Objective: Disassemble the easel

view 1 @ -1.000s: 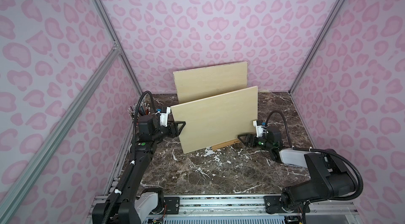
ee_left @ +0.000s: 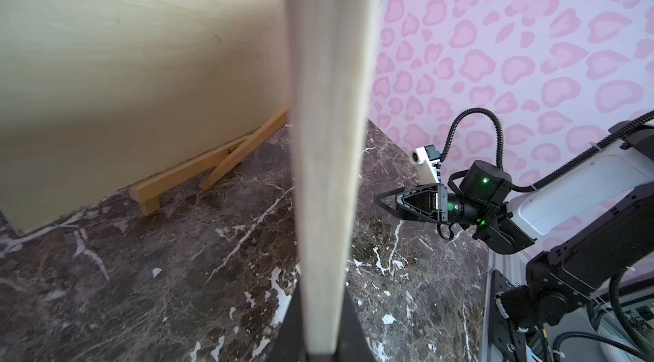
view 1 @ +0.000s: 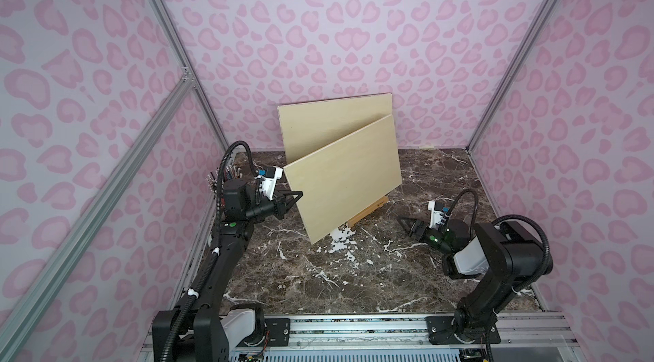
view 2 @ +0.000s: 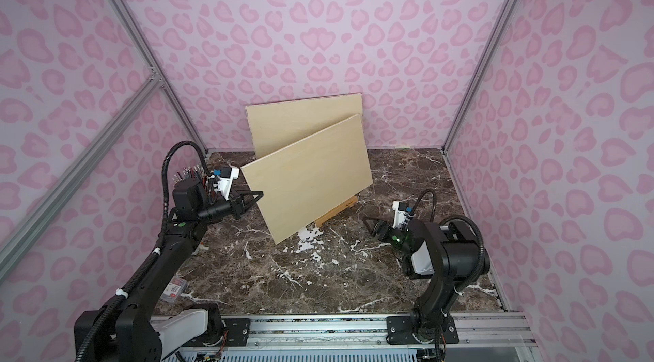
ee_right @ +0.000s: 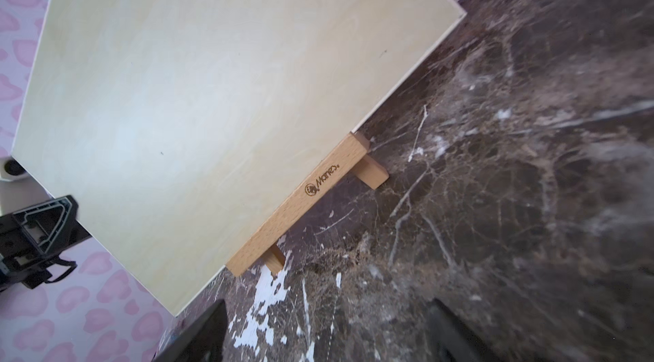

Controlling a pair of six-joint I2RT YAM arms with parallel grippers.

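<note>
A pale wooden board [view 1: 347,174] leans tilted on a small wooden easel, its right side higher than its left. The easel's front ledge [ee_right: 299,202], printed with a logo, shows beneath the board. Behind it, wooden legs [ee_left: 238,154] lie low over the floor in the left wrist view. My left gripper [view 1: 300,193] is closed round the board's left edge [ee_left: 327,157], which fills the space between its dark fingers. My right gripper [view 1: 402,222] stands open with nothing between its fingers, right of the easel and clear of the board.
A second pale board [view 1: 333,116] stands at the back against the wall. Several brushes [view 2: 190,174] sit behind the left arm. White flakes [view 1: 340,239] lie on the dark marbled surface, which is clear in front and to the right.
The front board has swung, its right side going up and back, and the easel ledge has turned with it. My right gripper has drawn back rightward from the board; the left has barely moved.
</note>
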